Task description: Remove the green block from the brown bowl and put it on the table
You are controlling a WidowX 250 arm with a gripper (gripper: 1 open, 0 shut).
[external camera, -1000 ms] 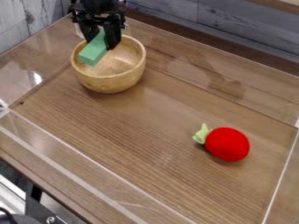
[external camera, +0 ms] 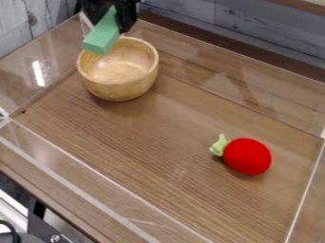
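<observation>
The green block hangs tilted above the back rim of the brown bowl, its upper end between the dark fingers of my gripper. My gripper is shut on the block, near the top edge of the view. Beneath it the bowl stands upright on the table, and its visible inside is empty. The rest of the arm is mostly cut off at the top.
A red object with a pale green tip lies on the right side of the wooden table. The table's middle and front are bare. Grey walls border the back and left.
The green block has risen in my gripper from inside the bowl to above its back rim. Bowl and red object have stayed in place.
</observation>
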